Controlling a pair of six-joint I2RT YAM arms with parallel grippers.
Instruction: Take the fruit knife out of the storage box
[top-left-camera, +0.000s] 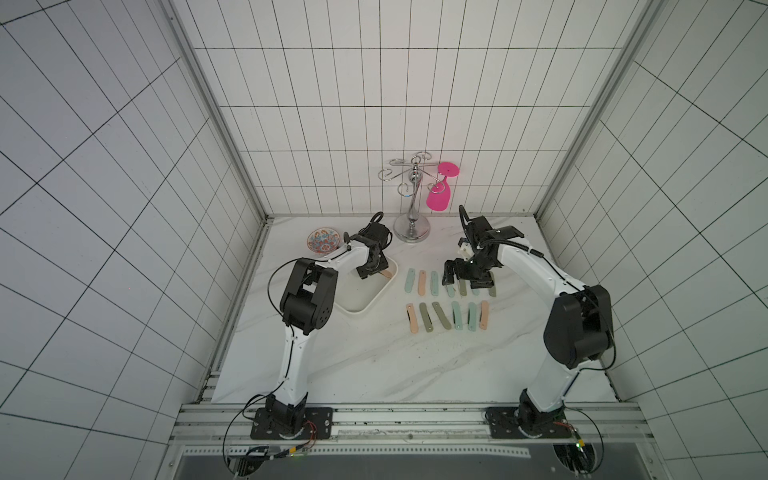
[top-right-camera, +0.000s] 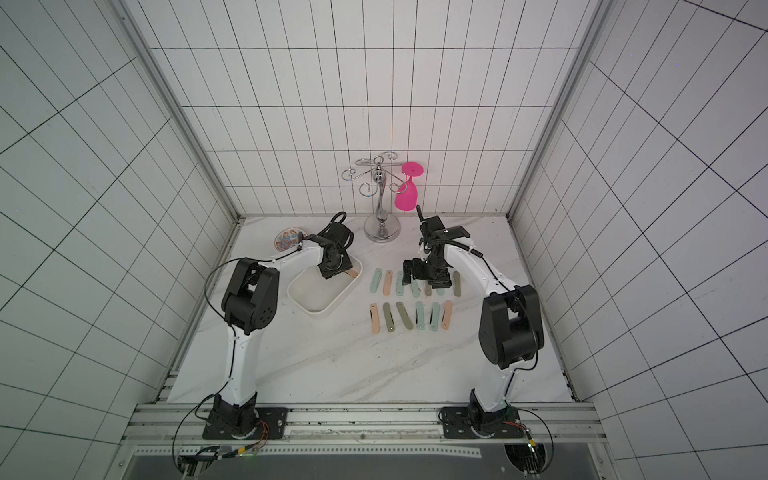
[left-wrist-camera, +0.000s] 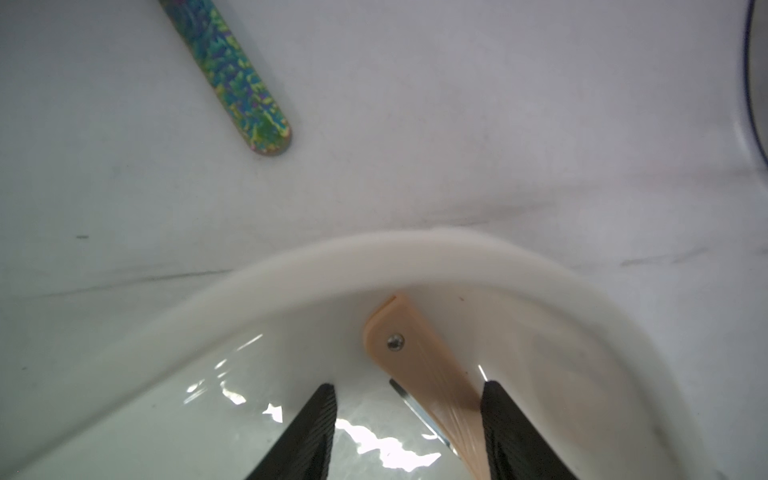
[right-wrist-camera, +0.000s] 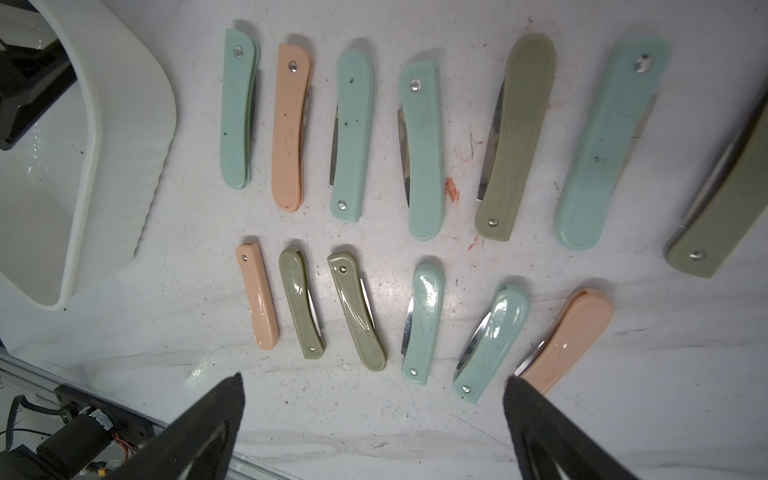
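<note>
A peach folding fruit knife (left-wrist-camera: 428, 372) lies at the curved end of the white storage box (top-left-camera: 352, 308), its silver blade edge showing. My left gripper is down in the box with open fingers either side of the knife's end, the right finger on or very near the handle. In both top views the left wrist hides much of that end of the box. My right gripper stands open above the rows of knives right of the box, nothing between its fingers.
Two rows of folding knives (top-right-camera: 404, 314) in green, mint and peach lie right of the box. A chrome stand (top-left-camera: 413, 228) with a pink glass (top-left-camera: 438, 196) stands behind. A patterned dish (top-left-camera: 324, 240) sits back left. The front table is clear.
</note>
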